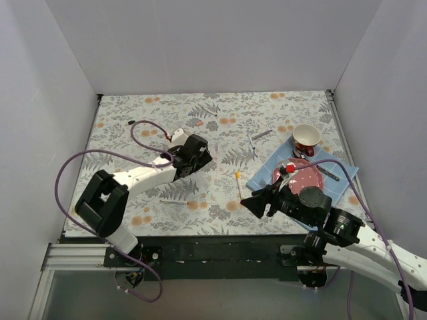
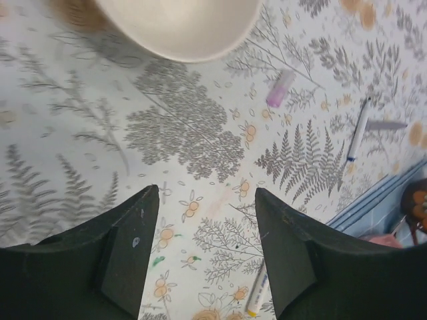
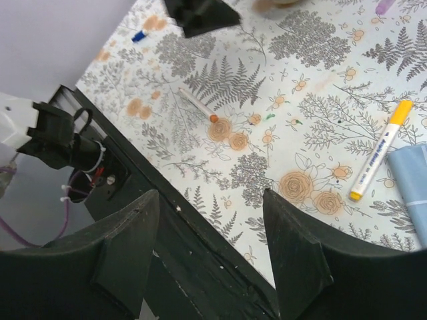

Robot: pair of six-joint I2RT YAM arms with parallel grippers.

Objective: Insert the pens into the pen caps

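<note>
A yellow-ended white marker (image 1: pixel 239 185) lies on the patterned cloth; the right wrist view shows this marker (image 3: pixel 381 152) whole, near that gripper. My left gripper hangs above the cloth with parted fingers and nothing between them. High above the front right, my right gripper is open and empty. A white pen with an orange end (image 3: pixel 198 105) lies front left. Farther right are a white-and-blue pen (image 2: pixel 359 130) and a grey pen (image 1: pixel 262 134); another pen (image 1: pixel 208 111) lies at the back. A small pink piece (image 2: pixel 281 88) and a dark blue piece (image 3: pixel 139 36) lie apart.
A white bowl (image 2: pixel 183 30) sits close behind the left gripper, partly hidden by it from above. On the right, a blue cloth (image 1: pixel 263 175) carries a pink plate (image 1: pixel 308 179), a cup (image 1: pixel 306 135) and cutlery. The middle back of the table is mostly free.
</note>
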